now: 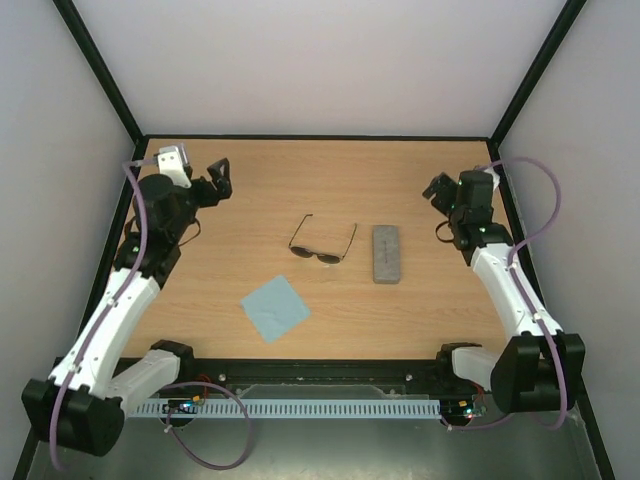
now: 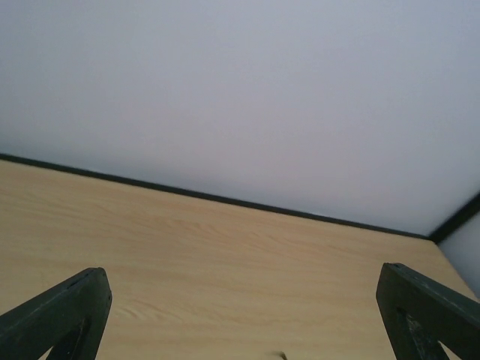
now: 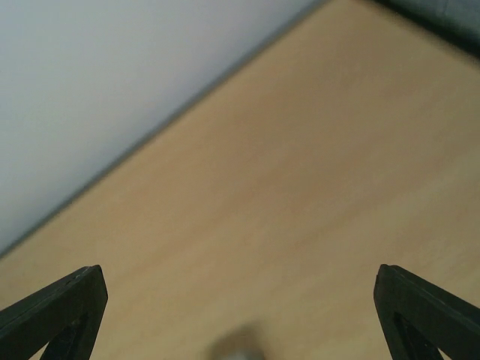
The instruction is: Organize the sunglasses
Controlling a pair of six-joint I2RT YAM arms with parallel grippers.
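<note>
A pair of dark sunglasses (image 1: 318, 256) lies mid-table with its temples unfolded and pointing to the far side. To its right is a grey oblong case (image 1: 386, 254), which looks closed. A light blue cloth (image 1: 275, 308) lies flat in front and to the left of the glasses. My left gripper (image 1: 216, 176) is over the far left of the table, open, its fingers (image 2: 82, 304) wide apart and empty. On the far right, my right gripper (image 1: 430, 193) is open too, with nothing between its fingers. Neither touches any of the objects.
The wooden table (image 1: 330, 180) is bare across its far part and on its front right. Dark frame edges and pale walls (image 1: 320, 70) enclose it. Purple cables (image 1: 135, 240) run along both arms.
</note>
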